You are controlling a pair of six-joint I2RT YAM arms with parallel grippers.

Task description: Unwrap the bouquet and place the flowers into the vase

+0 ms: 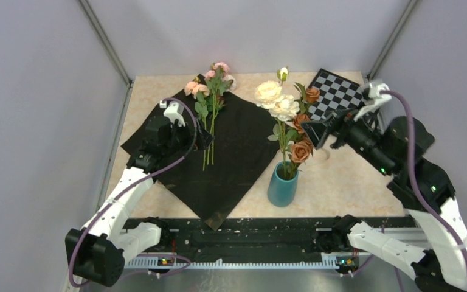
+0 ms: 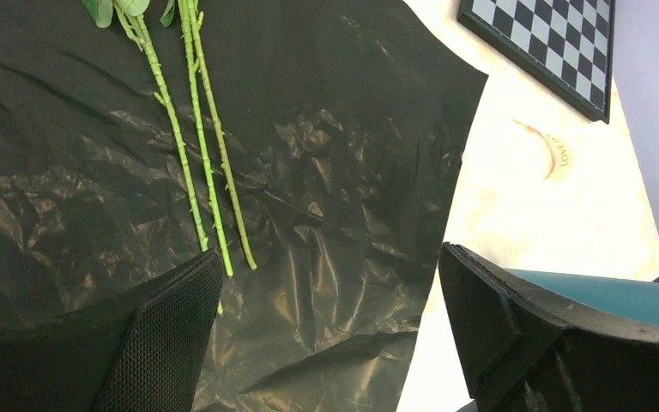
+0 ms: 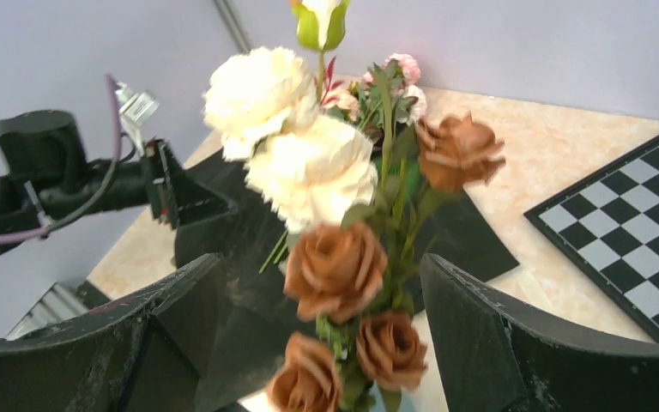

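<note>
In the top view a teal vase (image 1: 282, 188) stands upright at the table's front, holding white flowers (image 1: 268, 95) and brown roses (image 1: 301, 150). Pink flowers (image 1: 201, 89) lie on a black sheet at the back left; their green stems (image 2: 208, 167) run down the left wrist view. My left gripper is open over the sheet, its fingers empty and the stem ends near its left finger. Beside the bouquet, to its right, my right gripper (image 1: 323, 135) stands open; brown roses (image 3: 336, 268) fill the gap seen between its fingers, which do not grip them.
A black-and-white checkered board (image 1: 335, 94) lies at the back right, partly behind the right arm. The black sheet (image 1: 243, 134) covers the table's left and middle. Bare tabletop (image 1: 352, 194) shows right of the vase. Walls bound the sides and back.
</note>
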